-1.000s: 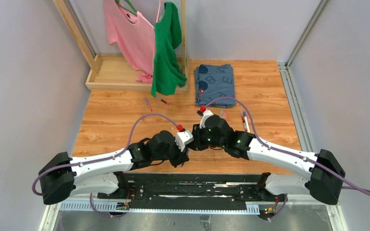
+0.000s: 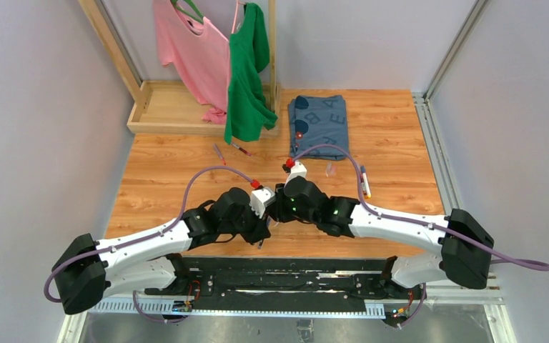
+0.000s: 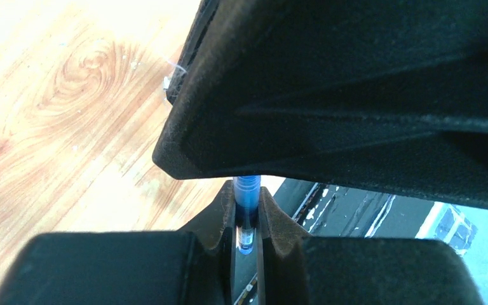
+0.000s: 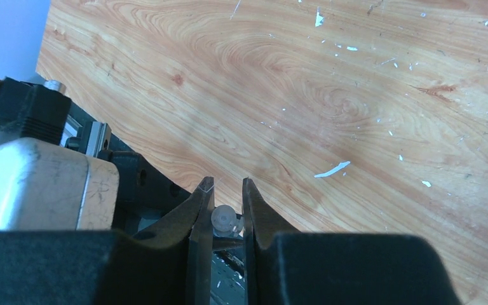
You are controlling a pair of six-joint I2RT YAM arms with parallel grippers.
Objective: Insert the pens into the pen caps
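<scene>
A blue translucent pen piece (image 3: 247, 197) stands between the fingertips of my left gripper, which is shut on it. Its far end disappears behind the black body of the other gripper. In the right wrist view, my right gripper is shut on a slim piece with a pale round end (image 4: 223, 218). Whether each piece is a pen or a cap cannot be told. From above, the two grippers meet near the table's front middle, and whether the pieces touch is hidden. A slim blue-grey end (image 2: 261, 244) shows below the left gripper.
Loose pens lie behind the arms: a purple-pink one (image 2: 219, 153), a dark red one (image 2: 241, 149) and, at the right, a white-bodied one (image 2: 366, 183). A small clear piece (image 2: 330, 169) lies near the folded blue cloth (image 2: 320, 121). The table's left side has a clothes rack and loose pens on it.
Both grippers have shifted a little to the left, staying close together. The loose pens and the cloth are where they were.
</scene>
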